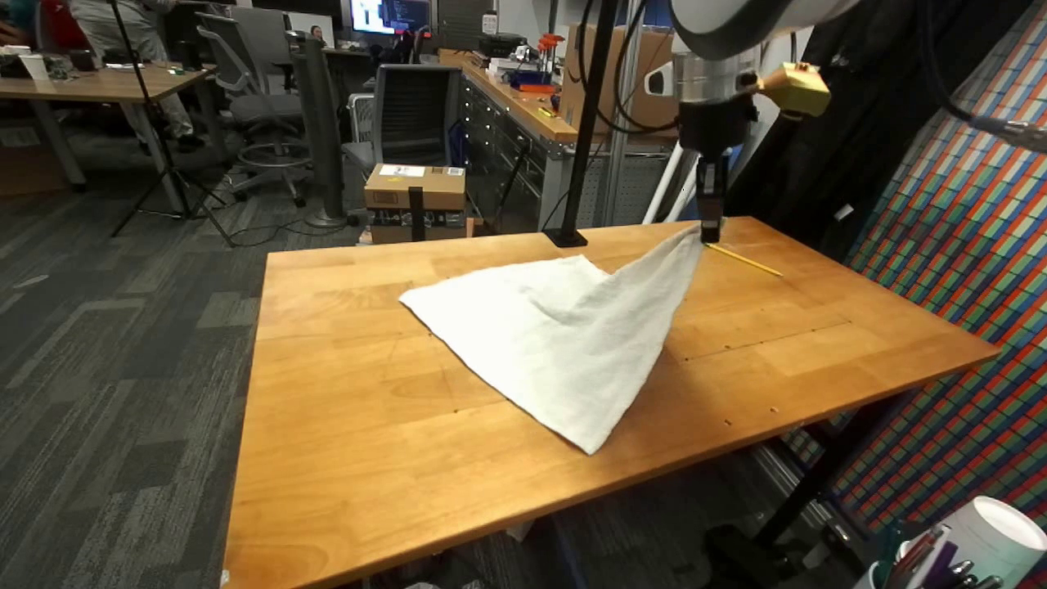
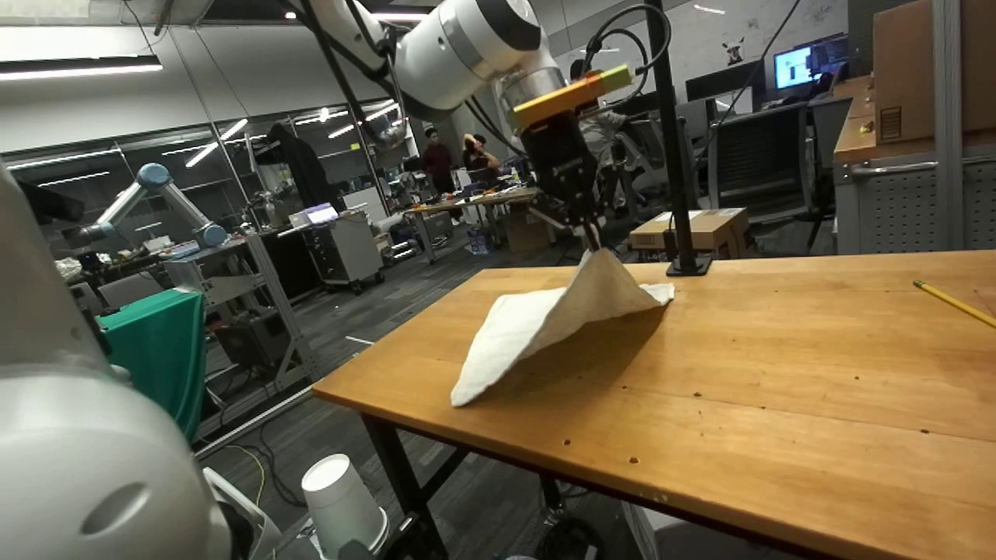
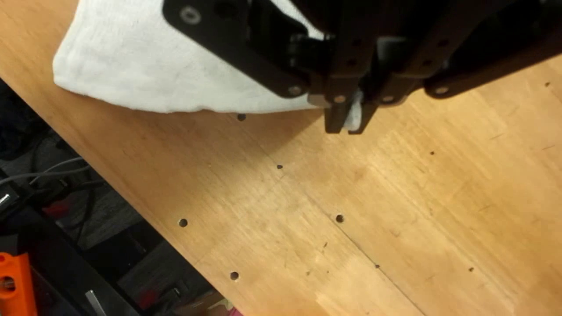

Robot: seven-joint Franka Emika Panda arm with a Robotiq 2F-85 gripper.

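Observation:
A white cloth [image 1: 550, 324] lies partly on the wooden table, one corner pulled up off the surface. My gripper [image 1: 711, 234] is shut on that raised corner, well above the tabletop. From the other side, the cloth [image 2: 569, 313] slopes down from my gripper [image 2: 594, 241] like a tent, casting a shadow beneath. In the wrist view a bit of white fabric shows pinched between the fingertips of my gripper, and more of the cloth [image 3: 153, 63] spreads at upper left.
A yellow pencil [image 1: 746, 260] lies on the table [image 1: 334, 471] towards the back right. A black post [image 1: 566, 236] stands at the back edge. The table's left and front areas are bare.

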